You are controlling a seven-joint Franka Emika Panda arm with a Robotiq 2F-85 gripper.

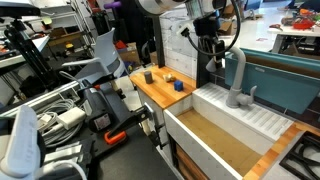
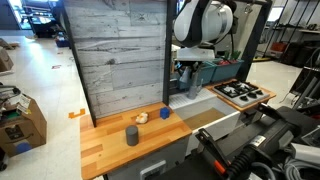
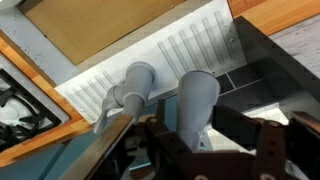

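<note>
A white faucet rises from behind the sink, its curved spout reaching toward the wood-plank wall. My gripper hangs beside the faucet, holding a pale grey object. Looking down in the wrist view, I see the pale grey object in front of my gripper, whose dark fingers are closed on either side of it. Contact can be made out. The faucet's base and lever show to the left. From the other side, the gripper appears close to the faucet.
The sink basin is an open, empty box with a brown floor. On the wooden counter are a small blue block, a grey cup and a small pale-yellow item. A stove flanks the sink.
</note>
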